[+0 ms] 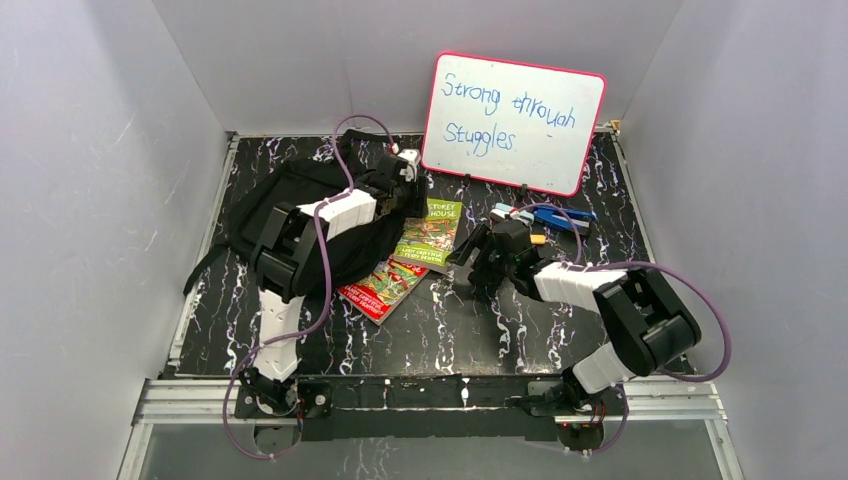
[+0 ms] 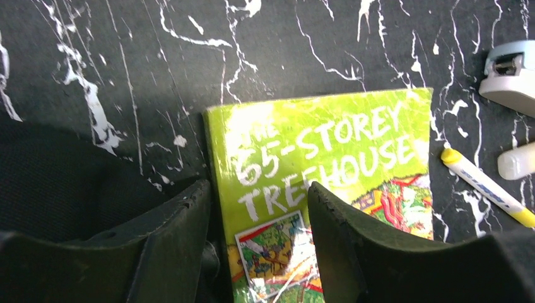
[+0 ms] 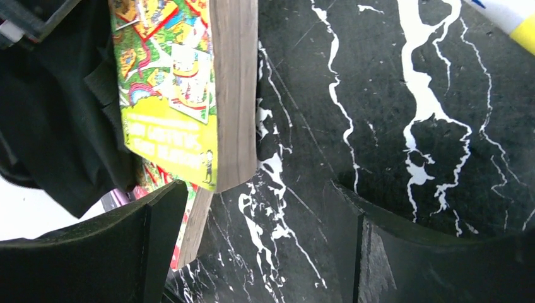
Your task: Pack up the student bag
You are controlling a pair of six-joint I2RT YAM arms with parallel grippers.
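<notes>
A green book (image 1: 430,235), titled 65-Storey Treehouse, lies flat in the middle, its lower end over a red book (image 1: 383,289). The black bag (image 1: 300,185) is spread on the left, touching or close to the books. Over the green book's upper left edge, my left gripper stands open; one finger is on the bag side of the spine, the other over the cover, with no grip visible. To the right of the books, my right gripper is open, its left finger near the green book's lower corner and bare tabletop below the gap.
Behind my right gripper lie a blue item (image 1: 563,217), a pale stapler-like item (image 2: 511,72) and a white-and-yellow pen (image 2: 486,186). A whiteboard (image 1: 515,120) stands at the back. Front centre of the tabletop (image 1: 450,335) is clear.
</notes>
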